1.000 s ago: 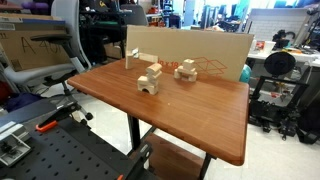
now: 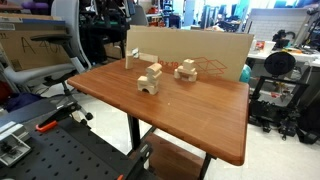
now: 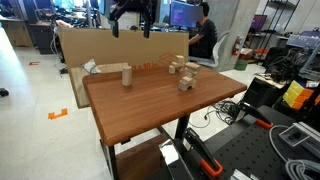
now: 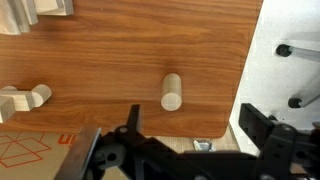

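Observation:
A small pale wooden cylinder [image 3: 127, 75] stands upright on the brown table [image 3: 112, 118], apart from the other wooden pieces. My gripper [image 3: 131, 28] hangs well above it, fingers wide open and empty. Seen from the wrist, the cylinder [image 4: 172, 92] lies between the lines of the two spread fingers, slightly ahead of them. Exterior view 1 has the cylinder [image 2: 129, 62] at the table's far left end.
Two small stacks of wooden blocks, a nearer one [image 2: 149, 86] and a farther one [image 2: 186, 72], stand on the table. A tan board [image 2: 205, 48] rises along the back edge. The table's right part is bare.
At the top left of exterior view 1, the arm has come into view. Cylinder and blocks have stayed put.

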